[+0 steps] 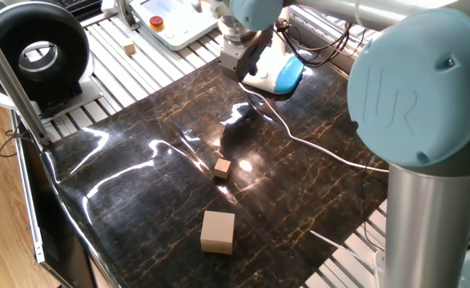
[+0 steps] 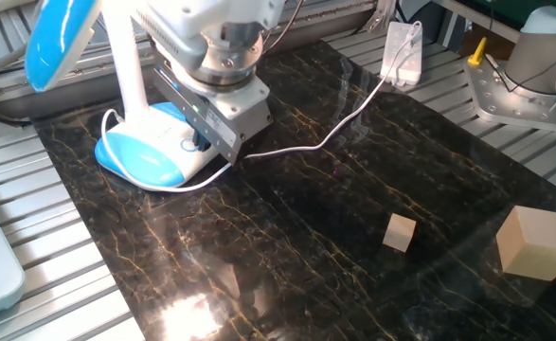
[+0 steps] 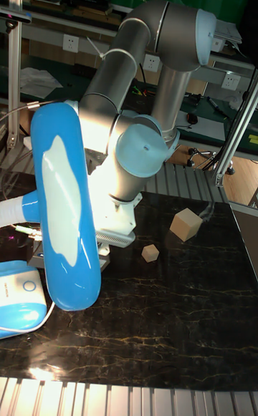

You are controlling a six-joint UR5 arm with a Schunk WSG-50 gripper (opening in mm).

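A small wooden cube (image 1: 222, 168) lies on the dark marbled board (image 1: 138, 208). The larger wooden block (image 1: 218, 232) rests nearer the front in exterior view 1, apart from the cube. In exterior view 2 the small cube (image 2: 399, 233) and the big block (image 2: 535, 243) are on the right. My gripper (image 2: 223, 156) is above the board, beside the blue-and-white lamp base (image 2: 150, 152) and well away from both blocks. Its fingers are too dark and turned away to show how they stand. In exterior view 3 the lamp head (image 3: 67, 210) covers much of the gripper.
A white cable (image 1: 315, 146) runs across the board from the lamp. Another small wooden piece (image 1: 129, 46) sits on the slatted table by the teach pendant (image 1: 174, 20). A black ring-shaped device (image 1: 38, 56) stands at the left. The board's left half is clear.
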